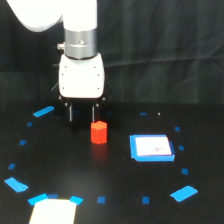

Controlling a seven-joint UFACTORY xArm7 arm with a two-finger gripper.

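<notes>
A red block [99,133] rests on the black table, near the middle. My gripper [83,117] points down from the white arm, just behind and to the left of the block in the image. Its dark fingers stand wide apart, with only dark background visible in the gap. The block overlaps the lower end of the right-hand finger, and whether the two touch is unclear. To the right lies a blue, box-like item [134,151] with a white top [153,146].
A pale square [52,212] is cut off by the front edge of the view. Pieces of blue tape [184,193] mark the table in several places. Bare table surrounds the block at the front.
</notes>
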